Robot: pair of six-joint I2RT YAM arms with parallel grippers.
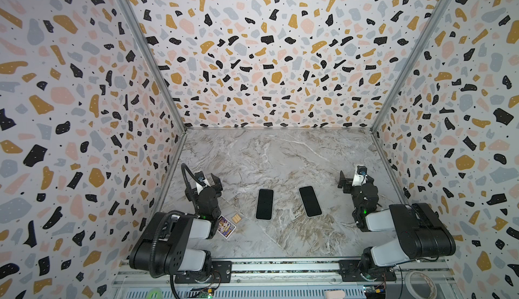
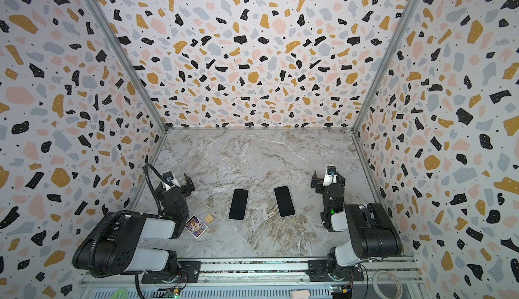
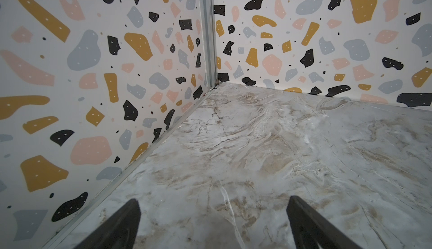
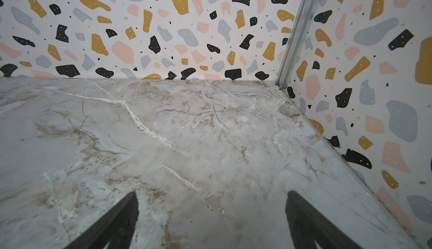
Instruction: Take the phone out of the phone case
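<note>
Two dark-screened phone-like slabs with pale rims lie flat on the marble table between my arms: one left of centre (image 1: 264,204) and one right of centre, slightly tilted (image 1: 310,200); I cannot tell which is cased. My left gripper is open, pointing toward the back left, nothing between its fingers. My right gripper is also open and empty, pointing toward the back wall. Each stands outward of the slabs, and neither wrist view shows them.
A colourful printed card or box (image 1: 226,226) and a small tan square (image 2: 209,218) lie beside my left arm. The back of the table (image 1: 281,153) is clear. Patterned walls enclose the left, right and back sides.
</note>
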